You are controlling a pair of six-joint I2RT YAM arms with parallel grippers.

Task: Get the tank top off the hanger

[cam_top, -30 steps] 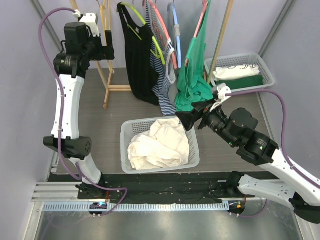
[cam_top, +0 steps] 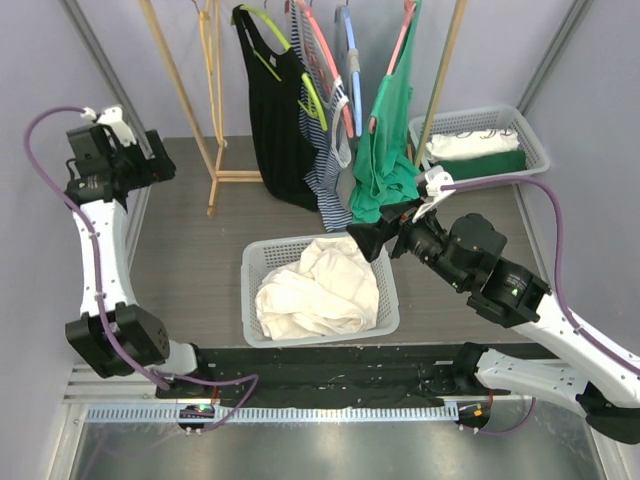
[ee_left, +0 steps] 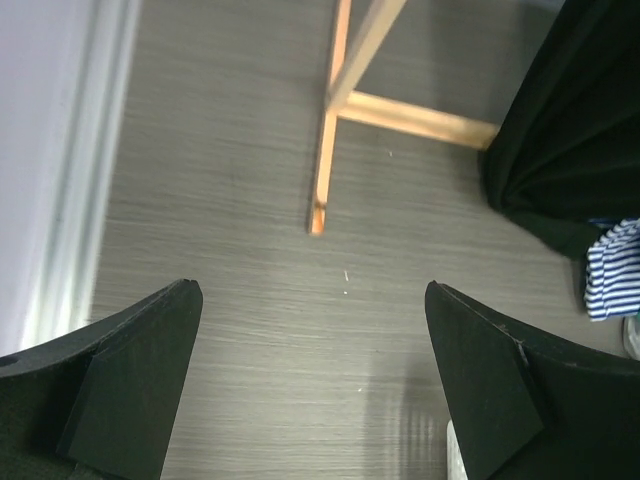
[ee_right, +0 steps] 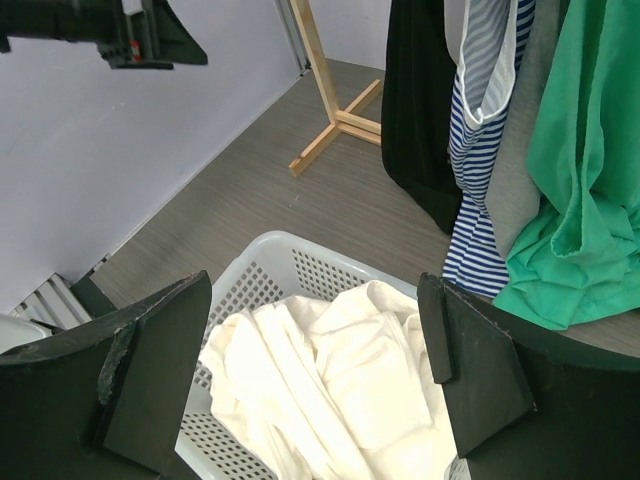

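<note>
A black tank top (cam_top: 275, 120) hangs on a lime-green hanger (cam_top: 307, 90) on the wooden rack, beside striped, grey and green garments; its dark hem (ee_right: 415, 120) also shows in the right wrist view. My left gripper (cam_top: 155, 158) is at the left wall, apart from the clothes, open over bare floor in the left wrist view. My right gripper (cam_top: 375, 228) is open above the right side of the front basket, in front of the green garment (cam_top: 390, 170), with nothing held between its fingers.
The front basket (cam_top: 250, 290) holds cream cloth (cam_top: 315, 290). Another basket (cam_top: 530, 140) at the back right holds white and dark green cloth. Wooden rack feet (cam_top: 238, 176) stand at the back left. The floor (cam_top: 180, 270) left of the front basket is clear.
My left arm has moved left and toward the front, away from the rack. The right arm has shifted very slightly; the clothes have not visibly moved.
</note>
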